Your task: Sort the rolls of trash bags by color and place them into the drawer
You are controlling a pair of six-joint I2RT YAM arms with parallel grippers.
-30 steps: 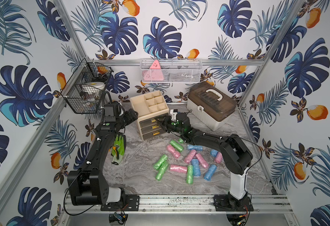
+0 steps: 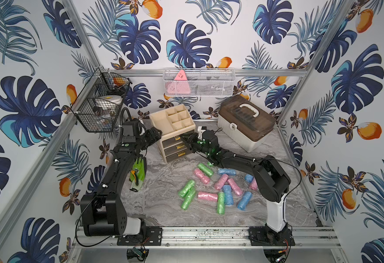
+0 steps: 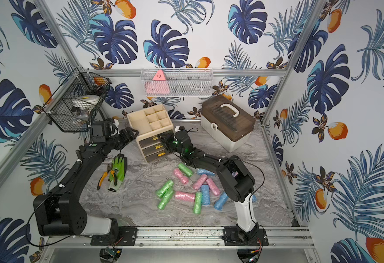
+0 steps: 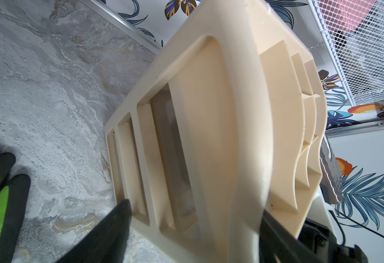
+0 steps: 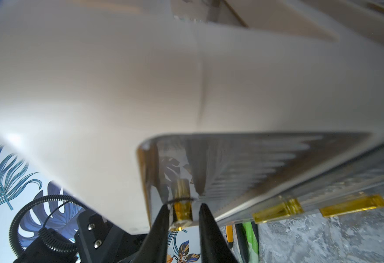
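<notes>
A cream drawer unit (image 2: 170, 120) with three smoked drawers and yellow pulls stands at the back centre. My left gripper (image 2: 154, 133) is at its upper left corner, fingers either side of the corner edge in the left wrist view, part open. My right gripper is at the top drawer, its fingertips either side of the yellow pull (image 5: 182, 210); whether they grip it is unclear. Green rolls (image 2: 186, 188), pink rolls (image 2: 207, 196) and blue rolls (image 2: 244, 199) lie loose on the marble table in front, partly under the right arm in view.
A lidded box (image 2: 246, 122) stands back right. Green gloves (image 3: 118, 173) with orange-handled pliers lie left. A black wire basket (image 2: 102, 105) and a white mesh basket (image 2: 199, 83) hang on the walls. The table's front left is fairly clear.
My left gripper has shifted slightly right and down against the unit's corner, and the right gripper slightly left at the drawer front. The rolls have not moved.
</notes>
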